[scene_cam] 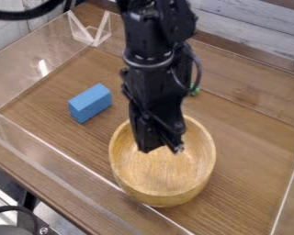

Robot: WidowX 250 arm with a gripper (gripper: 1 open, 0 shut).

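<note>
A black robot gripper [150, 138] hangs in the middle of the view, its lower end over a round light-wood bowl [162, 179]. The gripper looks shut, with nothing visible between its fingers. The inside of the bowl that shows is empty; its back part is hidden behind the gripper.
A blue block [91, 103] lies on the wooden surface left of the bowl. A small green object [195, 90] shows partly behind the arm. Clear walls edge the left side. Bare wood [248, 156] lies to the right.
</note>
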